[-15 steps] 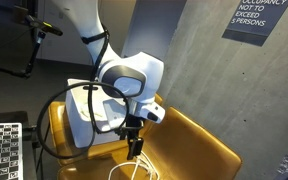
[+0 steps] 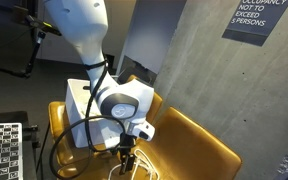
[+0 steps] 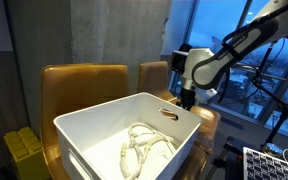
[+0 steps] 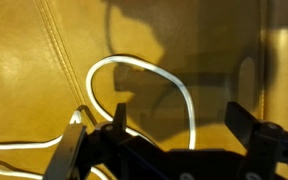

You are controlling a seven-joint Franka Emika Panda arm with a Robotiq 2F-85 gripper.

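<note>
A white cord [image 4: 152,67] lies in a loop on the tan leather seat, with more of its strands [image 4: 29,146] at the lower left of the wrist view. My gripper is open above the seat, its dark fingers [image 4: 242,124] spread to either side of the loop's lower part. Nothing is held between them. From the side, the gripper [image 2: 127,157] is low over the same white cord [image 2: 147,162]. In exterior view 2 the gripper's tips and the seat cord are hidden behind the white box.
Beside the arm stands a large white box [image 3: 96,123] with a white bundled cord [image 3: 144,150] inside. Brown chair backs [image 3: 72,92] rise behind it. A yellow block stack [image 3: 25,155] sits at the left. The seat [image 2: 189,143] to the right has the white cord on it.
The arm and gripper have come down and slightly left, closer to the cord on the seat. The cord looks unmoved.
</note>
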